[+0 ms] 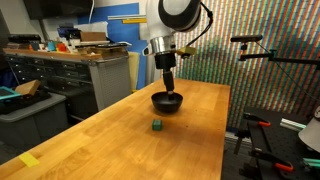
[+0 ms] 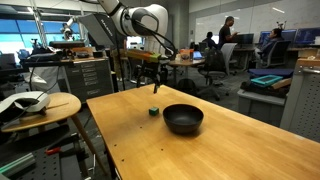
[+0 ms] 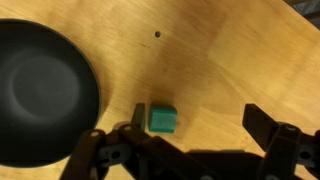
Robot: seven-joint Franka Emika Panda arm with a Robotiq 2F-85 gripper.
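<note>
A small green cube (image 1: pixel 157 125) rests on the wooden table, close to a black bowl (image 1: pixel 167 103). Exterior view 2 shows the cube (image 2: pixel 154 111) just to the left of the bowl (image 2: pixel 182 120), the two apart. My gripper (image 1: pixel 168 88) hangs above the table, fingers pointing down. From the wrist, the gripper is open, its two dark fingers wide apart with nothing held. The cube (image 3: pixel 162 119) lies below, just inside the left finger in the picture, fully in view. At the left edge, the bowl (image 3: pixel 40 100) looks empty.
Bare table (image 1: pixel 95 145) stretches around the cube and bowl. A strip of yellow tape (image 1: pixel 29 159) marks one corner of it. Behind stand a dark cabinet (image 1: pixel 50 72) and a wire mesh screen (image 1: pixel 285 60); people sit at desks farther off.
</note>
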